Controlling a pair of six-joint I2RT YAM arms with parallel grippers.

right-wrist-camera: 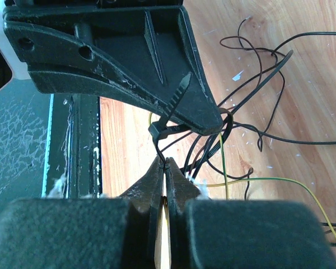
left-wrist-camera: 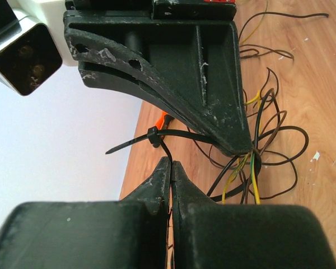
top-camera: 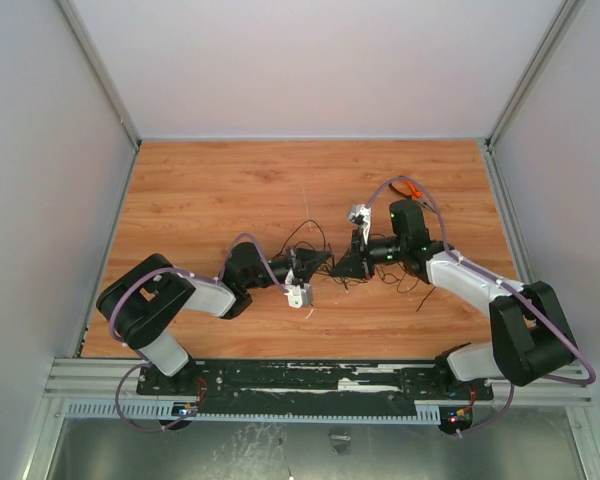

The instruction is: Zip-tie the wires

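A black zip tie [left-wrist-camera: 153, 136] shows in both wrist views, its tail end threaded through the head and sticking out beyond it. My left gripper is shut, with a thin part of the tie running between its fingertips. In the right wrist view another part of the tie drops from its head [right-wrist-camera: 158, 130] into my right gripper, also shut. The bundled wires [right-wrist-camera: 204, 157], black, brown and yellow-green, lie right beside the fingertips. Whether the loop is tight around them cannot be told. From above, the fingertips nearly meet and mostly cover the tie.
Loose wire ends [top-camera: 402, 280] spread over the wooden table [top-camera: 210, 180] around the grippers. An orange-handled tool [top-camera: 413, 188] lies at the back right. The table's back and left areas are otherwise clear.
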